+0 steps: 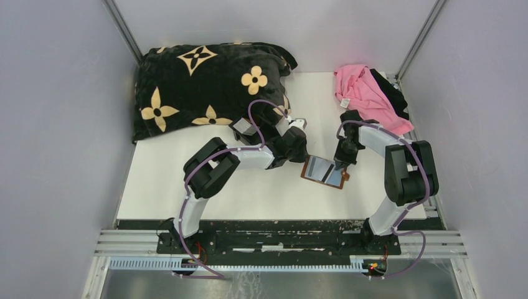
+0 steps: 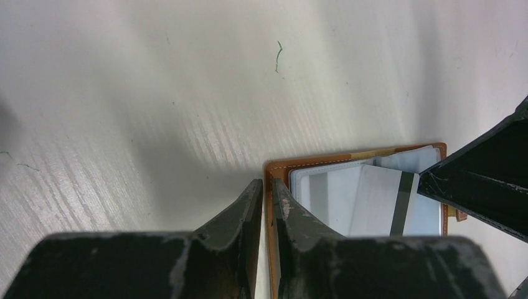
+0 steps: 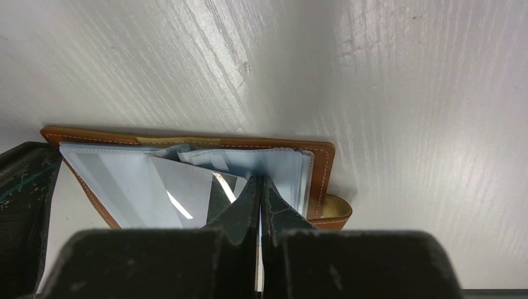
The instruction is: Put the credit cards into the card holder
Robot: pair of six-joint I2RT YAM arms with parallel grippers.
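Observation:
The brown leather card holder (image 1: 321,171) lies open on the white table, with clear sleeves inside. A white card with a dark stripe (image 2: 377,199) lies slanted over the sleeves. My left gripper is shut on the holder's left edge. My right gripper is shut at the card's corner, near the sleeve openings at the other end; nothing clearly shows between its fingers, and the card's corner is hidden behind them.
A black patterned pillow (image 1: 205,87) fills the back left, with a dark box (image 1: 246,128) before it. Pink cloth (image 1: 361,93) lies back right. The front left of the table (image 1: 155,187) is clear.

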